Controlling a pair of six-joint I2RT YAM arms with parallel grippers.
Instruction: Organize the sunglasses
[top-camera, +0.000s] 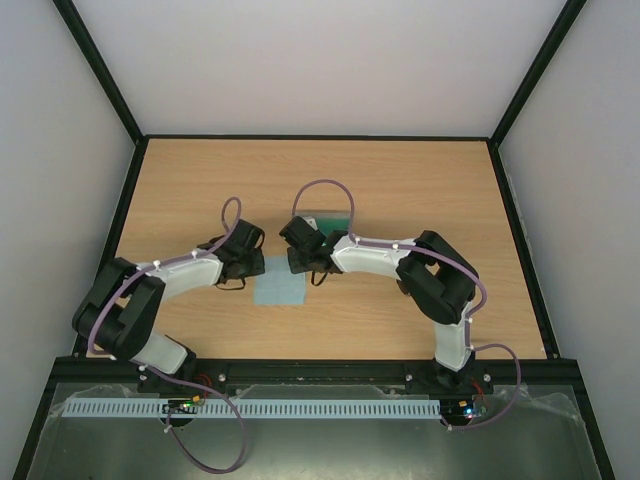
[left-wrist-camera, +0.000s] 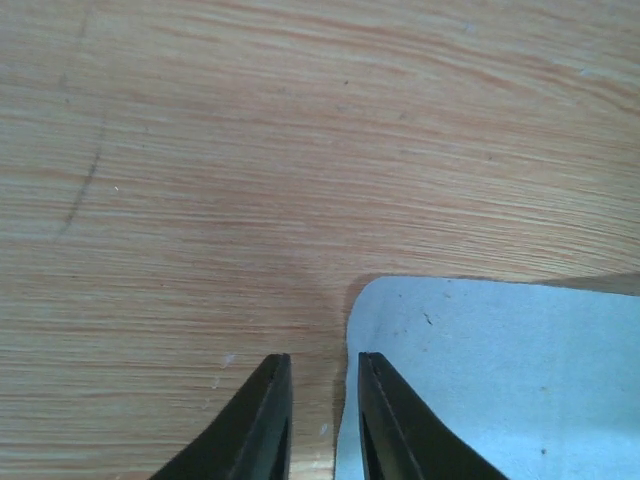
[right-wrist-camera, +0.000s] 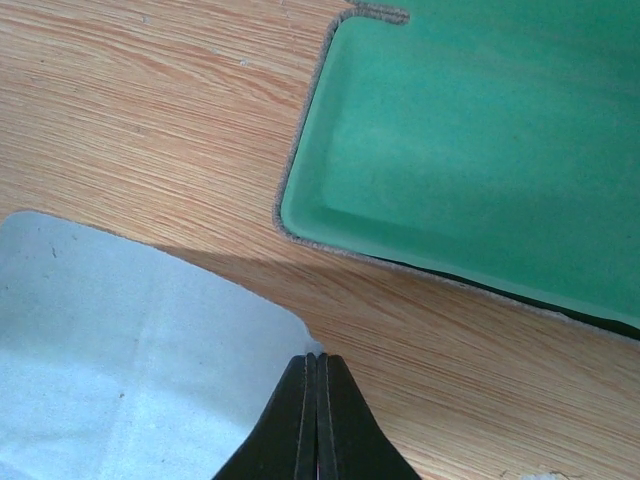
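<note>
A light blue cloth lies on the table between the two arms. In the right wrist view my right gripper is shut on the corner of the cloth, just below the green-lined case. Over at the cloth's left side, my left gripper stands open with nothing held; its right finger overlaps the cloth's left edge in view. The case has a grey fuzzy rim and a green inside, and is partly cut off there. I see no sunglasses in any view.
From above, the case shows only partly behind the right arm. Bare wooden table spreads behind and to both sides. A small dark thing is half hidden under the right arm.
</note>
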